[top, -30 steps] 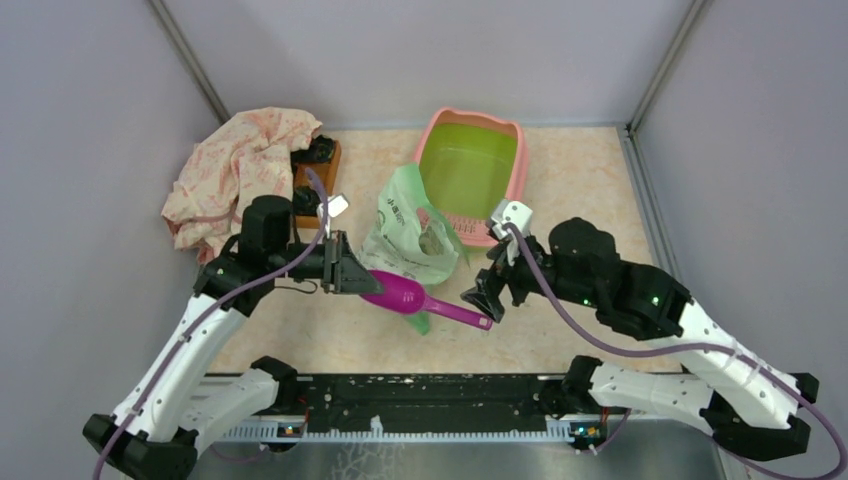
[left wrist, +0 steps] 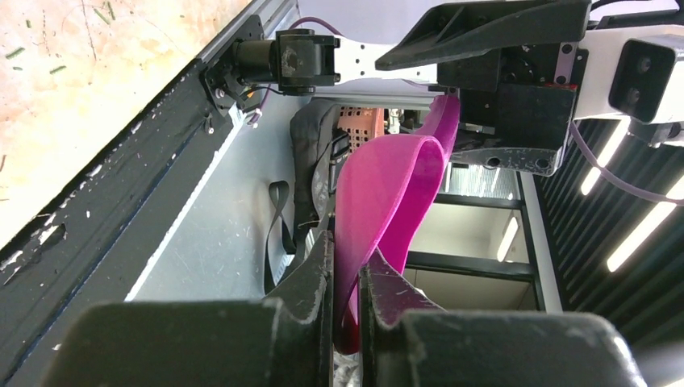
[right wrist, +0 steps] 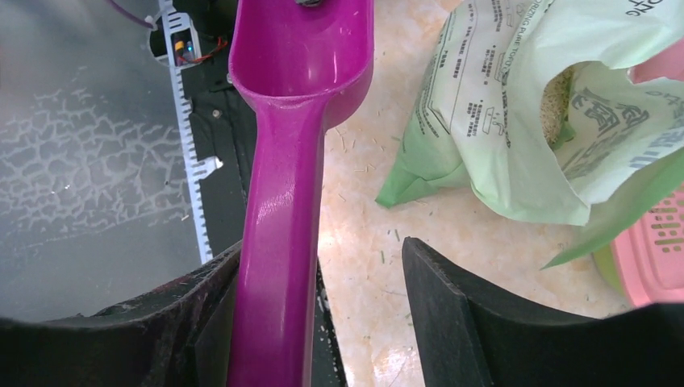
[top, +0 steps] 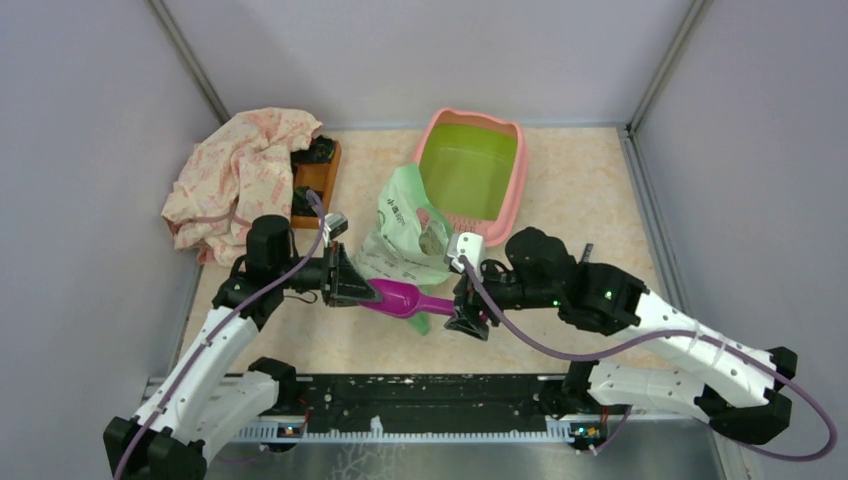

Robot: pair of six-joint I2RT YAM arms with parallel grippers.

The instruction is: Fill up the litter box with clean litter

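Note:
My left gripper point(top: 365, 295) is shut on the magenta scoop point(top: 400, 298) at its blade, seen close in the left wrist view point(left wrist: 387, 185). My right gripper point(top: 465, 315) stands open at the scoop's handle point(right wrist: 278, 210), which lies between or just beside its fingers. An open green-and-white litter bag point(top: 400, 240) stands on the table behind the scoop, granules point(right wrist: 555, 109) visible inside. The pink litter box point(top: 510, 180) sits at the back, its green floor bare.
A pink patterned cloth point(top: 230, 180) lies at the back left beside a wooden tray point(top: 318, 175) holding dark items. The table point(top: 580, 170) is clear right of the litter box except for a small dark object. Its black front edge point(top: 430, 395) runs below the scoop.
My right gripper has moved left onto the scoop's handle. The left arm has shifted slightly toward the front and right, and the scoop's handle has swung from sloping to more level.

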